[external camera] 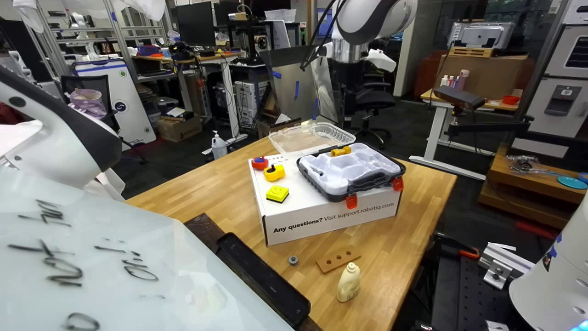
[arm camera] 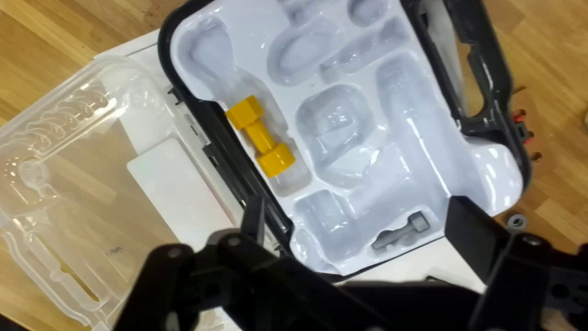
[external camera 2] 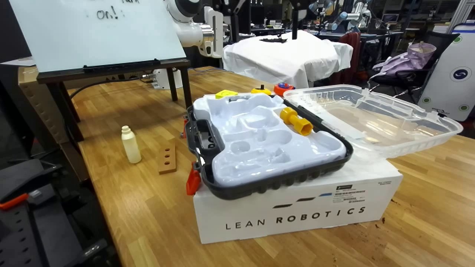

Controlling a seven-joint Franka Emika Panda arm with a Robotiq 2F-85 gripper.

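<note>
An open toolbox (arm camera: 386, 165) with a black rim and a pale moulded tray sits on a white cardboard box (external camera 2: 302, 213). In the tray lie an orange-yellow bolt-shaped toy piece (arm camera: 260, 137) on the hinge side and a grey screw (arm camera: 401, 231) near one end. My gripper is open above the case, its black fingers wide apart with nothing held between them. The outside view from the toolbox side shows the fingertips (external camera 2: 294, 29) well above the tray. A clear lid (external camera 2: 378, 115) is folded back behind the case.
On the box stand a yellow block (external camera: 277, 193), a yellow piece with a black knob (external camera: 274, 173) and a red-blue piece (external camera: 259, 163). A cream bottle (external camera: 348, 282), a drilled wooden strip (external camera: 338, 259) and a grey ring (external camera: 293, 259) occupy the table. A whiteboard (external camera 2: 98, 31) rises behind.
</note>
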